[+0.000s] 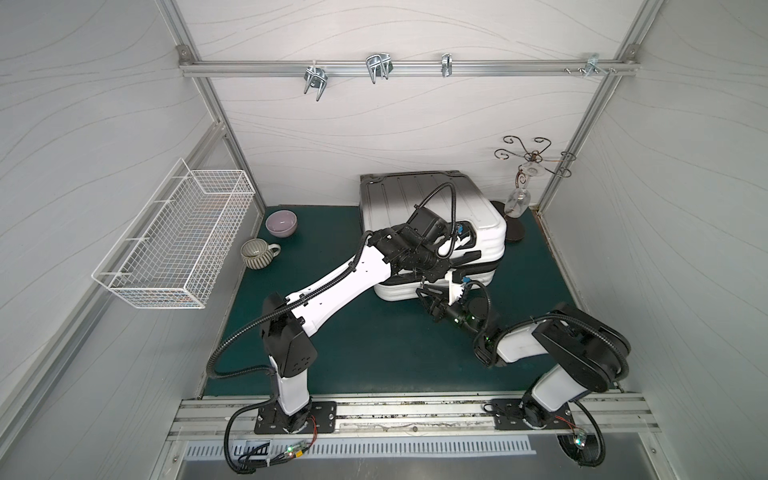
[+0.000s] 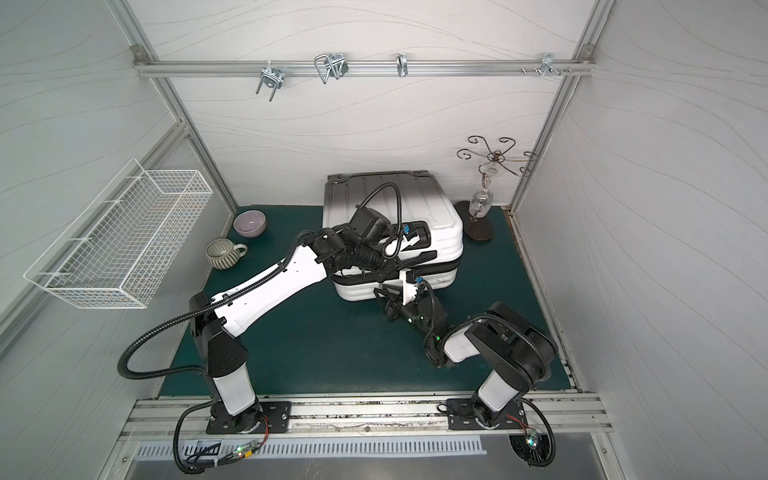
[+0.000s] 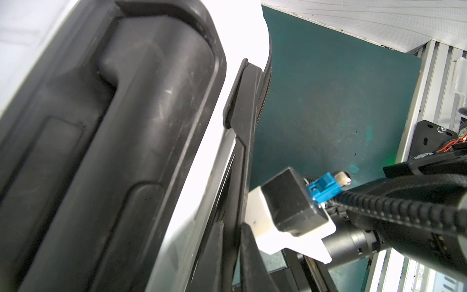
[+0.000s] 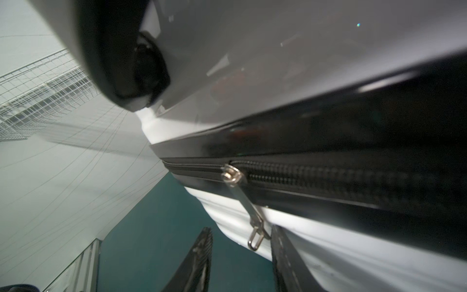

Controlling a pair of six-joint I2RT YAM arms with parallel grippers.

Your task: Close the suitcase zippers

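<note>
The silver-and-black suitcase (image 1: 416,196) lies flat near the back wall, its black zipper band facing front. In the right wrist view a metal zipper slider (image 4: 233,174) sits on the zipper track, its pull tab (image 4: 256,238) hanging down. My right gripper is part open around the tab's end; the tab lies close to the right finger and is not clamped. Low in the left wrist view my left gripper is shut on the black carry handle, pulling it out from the suitcase's front side. The black carry handle shows between its fingers.
The two arms meet closely at the suitcase front. A purple bowl (image 1: 281,223) and striped mug (image 1: 257,253) stand left, a glass vase (image 1: 517,200) right. A wire basket (image 1: 184,240) hangs on the left wall. The front mat is clear.
</note>
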